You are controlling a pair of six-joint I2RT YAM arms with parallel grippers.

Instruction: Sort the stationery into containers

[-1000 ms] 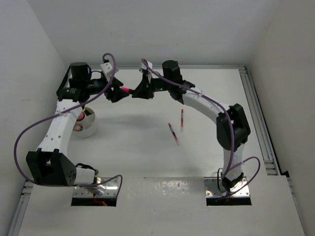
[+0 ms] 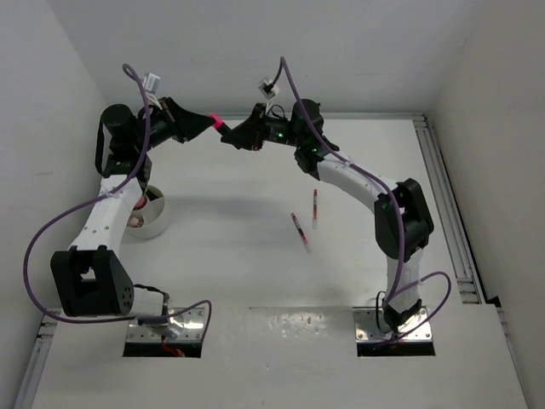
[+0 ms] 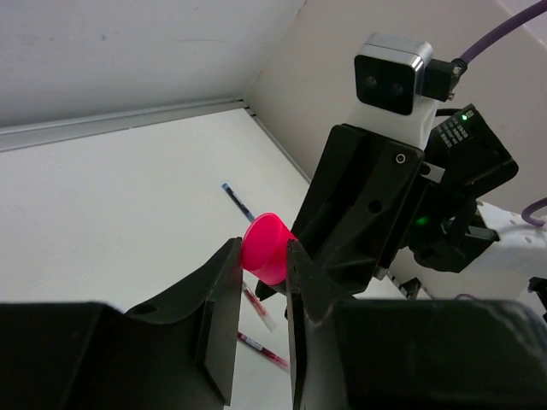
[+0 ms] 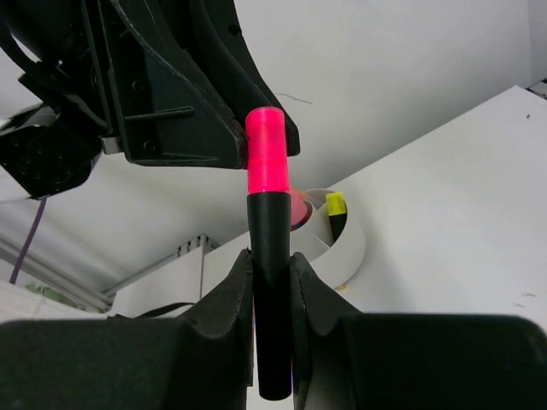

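A black marker with a pink cap hangs raised between my two grippers. My right gripper is shut on its black barrel. My left gripper is shut at the pink end, its fingertips meeting the cap. A white round container at the left holds pink and yellow-capped items. Two red pens lie on the white table right of centre; a blue pen also shows in the left wrist view.
The part of the table between the container and the red pens is clear. Walls and metal rails border the table. My arms and their purple cables span both sides.
Over the last second both grippers have shifted toward the back of the table with the marker. My left gripper has turned.
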